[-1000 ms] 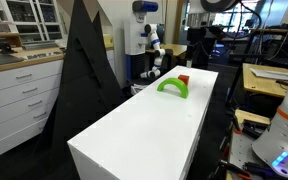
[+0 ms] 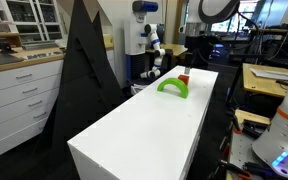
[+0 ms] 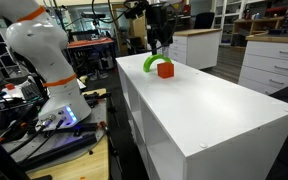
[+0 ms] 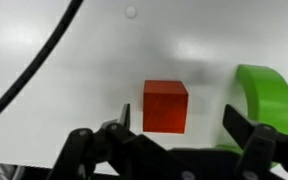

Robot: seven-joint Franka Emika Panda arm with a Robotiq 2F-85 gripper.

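A red block lies on the white table, seen at an angle from above in the wrist view. My gripper is open above it, with one finger to either side of the block in that view and nothing held. In exterior view 2 the gripper hangs over the red block, with a gap between them. A green arch stands beside the block, to the right in the wrist view and close to the right finger.
The green arch is the nearest obstacle to the block. A black cable crosses the wrist view at upper left. Much of the white tabletop is bare.
The arm has shifted slightly to the left in exterior view 1, toward the space over the red block. The block and the green arch appear unmoved.
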